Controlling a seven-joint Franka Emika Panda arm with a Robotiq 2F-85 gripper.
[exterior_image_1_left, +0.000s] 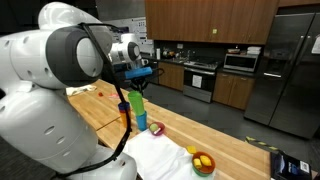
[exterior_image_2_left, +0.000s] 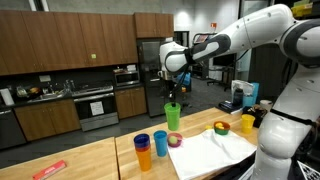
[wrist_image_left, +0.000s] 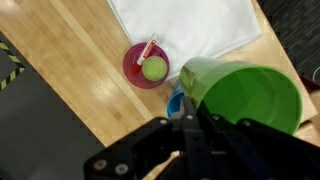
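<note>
My gripper is shut on a green cup (wrist_image_left: 262, 98), gripping its wall at the rim. In the second exterior view the green cup (exterior_image_2_left: 173, 117) hangs upright below the gripper (exterior_image_2_left: 173, 100). A blue cup (exterior_image_2_left: 160, 140) stands on the table close by; in the wrist view this blue cup (wrist_image_left: 175, 103) is partly hidden behind the green cup and the fingers. From the first exterior view, the green cup (exterior_image_1_left: 136, 101) appears just above the blue cup (exterior_image_1_left: 141, 122); whether they touch I cannot tell.
An orange cup (exterior_image_2_left: 144, 160) with a blue cup (exterior_image_2_left: 141, 141) on top stands nearby. A pink plate (wrist_image_left: 130, 80) holds a green ball (wrist_image_left: 154, 68). A white cloth (wrist_image_left: 185, 25) and a bowl of fruit (exterior_image_1_left: 203, 164) lie farther along. The bowl sits on the edge of the white cloth.
</note>
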